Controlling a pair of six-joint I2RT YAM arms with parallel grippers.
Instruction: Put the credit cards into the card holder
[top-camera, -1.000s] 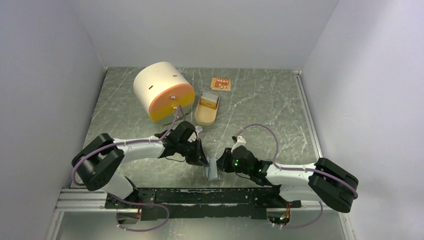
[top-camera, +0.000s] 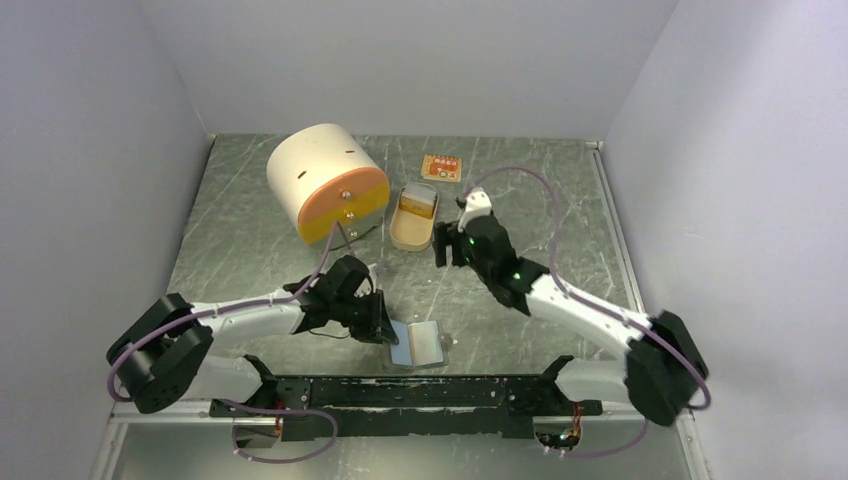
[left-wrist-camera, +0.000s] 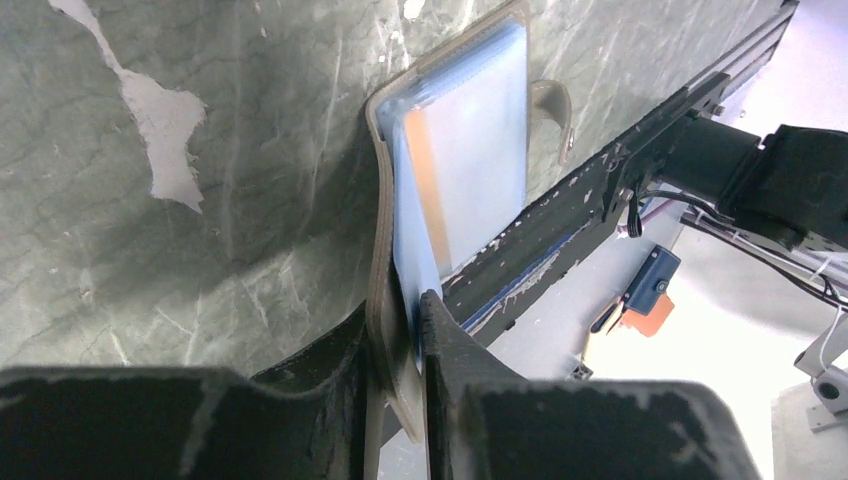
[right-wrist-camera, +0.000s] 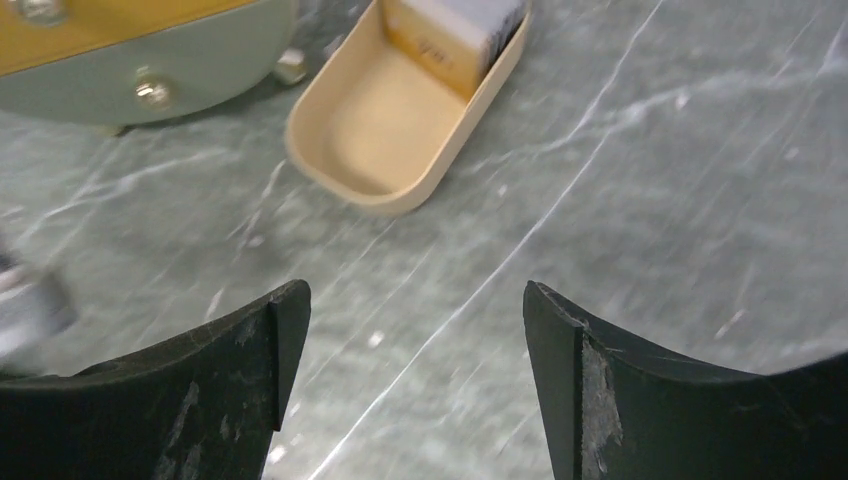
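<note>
My left gripper (top-camera: 386, 330) is shut on the edge of the card holder (top-camera: 425, 343) (left-wrist-camera: 470, 150), which lies spread open near the front edge, with clear sleeves and a strap showing in the left wrist view. A tan open box (top-camera: 411, 228) (right-wrist-camera: 370, 130) holds a stack of pale cards (top-camera: 419, 194) (right-wrist-camera: 450, 25) at its far end. My right gripper (top-camera: 447, 243) is open above the table just right of and below that box, nothing between its fingers.
A large cream cylinder (top-camera: 315, 175) with an orange and yellow face stands back left. An orange card-like item (top-camera: 441, 167) lies behind the box. The table's right side (top-camera: 560, 200) is clear.
My right arm has swept up from the card holder toward the box. My left gripper has shifted down and left, and the holder now lies wider open.
</note>
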